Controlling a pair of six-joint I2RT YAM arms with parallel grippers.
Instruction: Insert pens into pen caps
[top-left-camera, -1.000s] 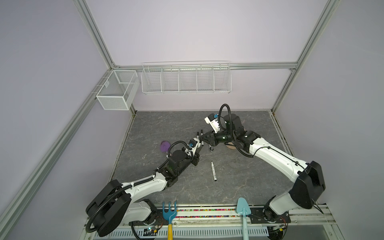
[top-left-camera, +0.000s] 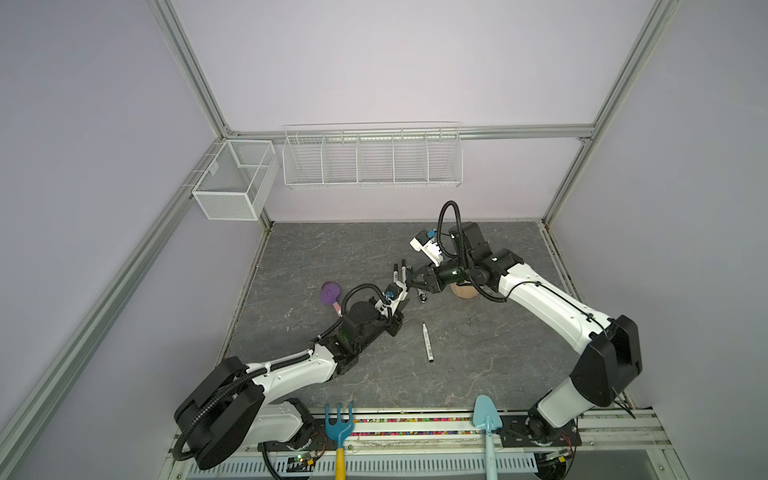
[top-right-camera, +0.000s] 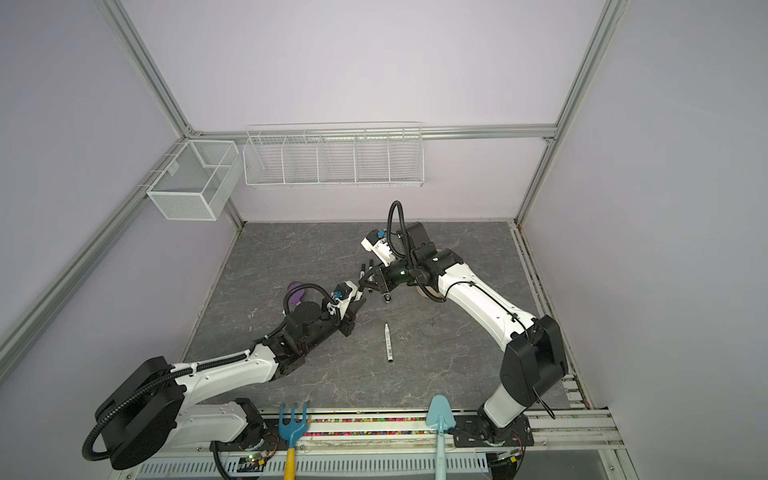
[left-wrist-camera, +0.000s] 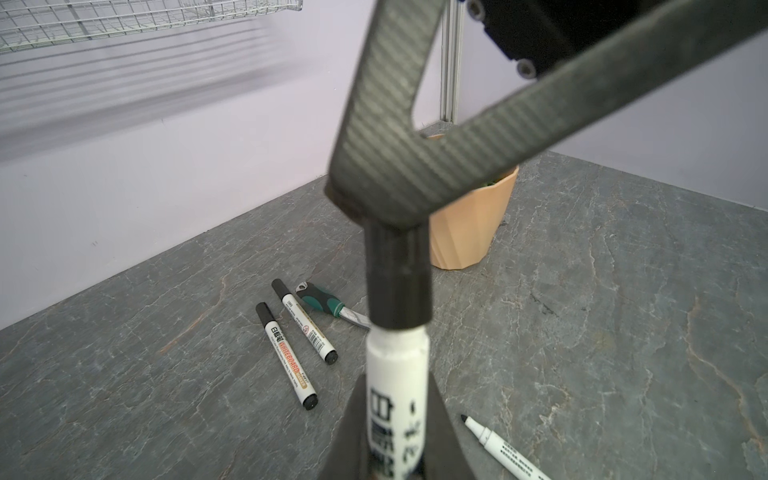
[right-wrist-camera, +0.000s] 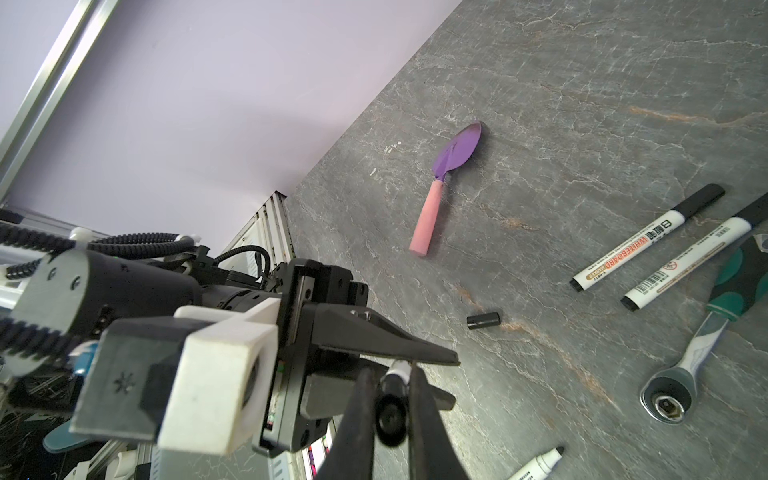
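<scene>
My left gripper (top-left-camera: 397, 309) is shut on a white marker (left-wrist-camera: 396, 392), upright in the left wrist view. My right gripper (top-left-camera: 409, 278) is shut on a black cap (left-wrist-camera: 397, 280), which sits over the marker's top end, the white barrel showing below it. An uncapped marker (left-wrist-camera: 504, 448) lies alone at the front middle of the table. A loose black cap (right-wrist-camera: 483, 320) lies behind the grippers in the right wrist view. Two capped markers (right-wrist-camera: 624, 248) (right-wrist-camera: 692, 252) lie side by side farther back.
A ratchet (right-wrist-camera: 668, 396) lies beside the capped markers. A purple trowel (right-wrist-camera: 456, 152) is at the left, a peach pot (left-wrist-camera: 468, 228) at the back right. Wire baskets (top-left-camera: 372, 156) hang on the walls. The table (top-left-camera: 496, 360) is clear at front right.
Both grippers have shifted slightly together toward the front and right over the last second, the right arm's elbow moving a little inward. The things on the table have not moved.
</scene>
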